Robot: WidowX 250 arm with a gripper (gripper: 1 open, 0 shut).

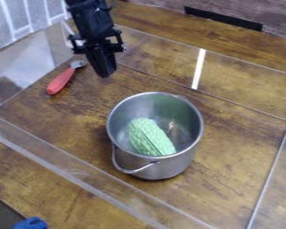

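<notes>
My black gripper [101, 66] hangs over the upper left of the wooden surface, shut, with nothing visible between its fingers. Just left of it and lower lies a red-handled utensil [61, 80] with a metal end. A steel pot [181, 154] with a wire handle stands at the lower middle, holding a pale green textured object [149, 135].
Clear strips or panels border the surface at left and right, and a white strip [199, 68] lies at the upper right. A blue object [29, 223] is at the bottom left corner. The right half is mostly free.
</notes>
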